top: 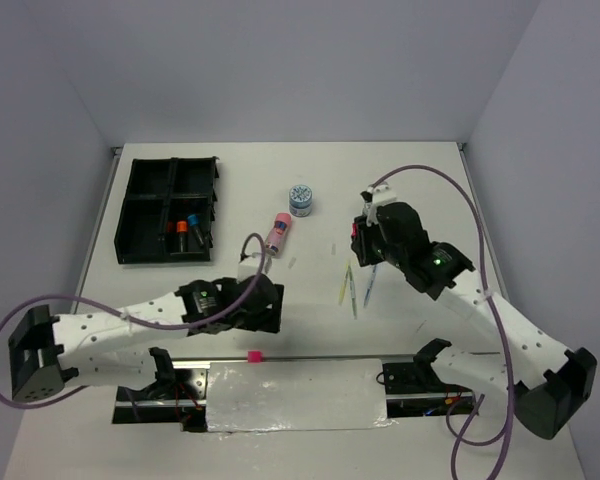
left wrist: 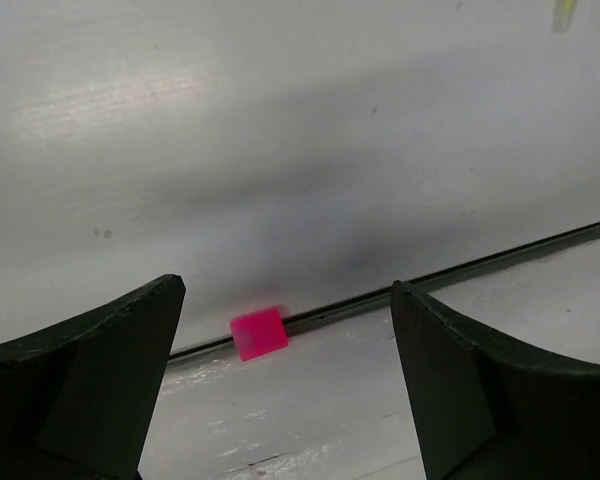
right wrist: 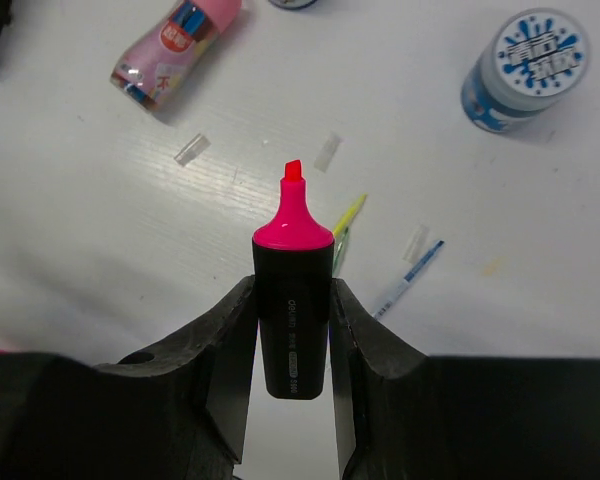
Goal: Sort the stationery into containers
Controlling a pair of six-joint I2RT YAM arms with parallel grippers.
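A pink-tipped highlighter with a black barrel point(right wrist: 292, 310) stands tip up, clamped in my right gripper, which hangs over the right half of the table. My left gripper is open and empty near the front edge, above a small pink square point(left wrist: 259, 333). On the table lie thin pens: a yellow one point(top: 344, 285), a green one point(top: 353, 294) and a blue one point(top: 371, 284). At the back left sits a black divided tray point(top: 145, 262), with an orange marker point(top: 182, 236) and a blue-capped marker point(top: 196, 230) in one compartment.
A pink bottle of crayons point(top: 278, 233) lies at mid-table. Behind it stands a blue-and-white jar point(top: 300, 200); another such jar point(right wrist: 542, 55) is hidden by the right arm in the top view. Bare table lies between bottle and tray.
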